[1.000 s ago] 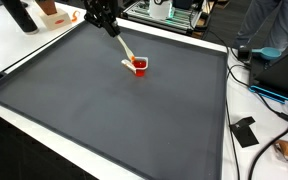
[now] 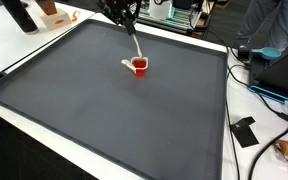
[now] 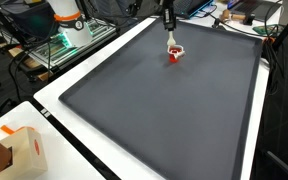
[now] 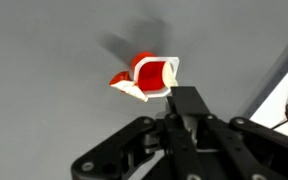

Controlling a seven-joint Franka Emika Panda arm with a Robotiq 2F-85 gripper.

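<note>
A small red cup with a white rim stands on the grey board. Close beside it lies a short pale piece, red at one end in the wrist view. My gripper is shut on a pale stick, which slants down to the cup. From above, the stick's cream-coloured part overlaps the cup's red interior near the rim. Whether its tip touches the bottom, I cannot tell. The fingers hide the stick's upper part.
Around the cup, the grey board is largely bare. Boxes stand beyond its far left edge. A black flat object lies off the board on the right, near cables.
The stick's tip was nearer the pale piece, and is now at the cup. Now the stick has come right, to the cup, its tip no longer visible. The cup has stayed put.
</note>
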